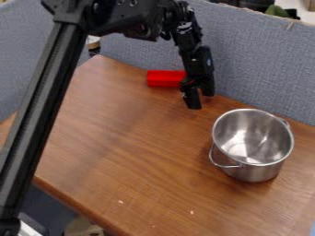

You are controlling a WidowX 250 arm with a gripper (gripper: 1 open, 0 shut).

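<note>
My black gripper (197,94) hangs low at the back of the wooden table, open, its fingers down at the right part of a red rectangular block that lies flat and is partly hidden behind them. Whether the fingers touch it is unclear. A steel pot (252,145) with wire side handles stands to the right, nearer the front, apart from the gripper.
A grey padded wall (263,57) runs along the back and another at the left. The middle and front left of the table (123,175) are clear. A dark arm or rail crosses the left of the view.
</note>
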